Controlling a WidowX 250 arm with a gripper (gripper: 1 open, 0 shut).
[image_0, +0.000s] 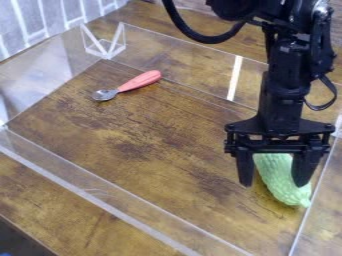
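Note:
My gripper (273, 172) is open, its two black fingers straddling a pale green, bumpy elongated object (285, 193), which lies on the wooden floor of a clear-walled tray at the right. The fingertips are low over it; whether they touch it is unclear. A spoon with a pink handle (139, 80) lies at the upper left of the tray.
Clear low walls (94, 195) border the wooden work area on several sides. The middle and left of the floor are otherwise bare. A white slatted panel stands behind at the upper left.

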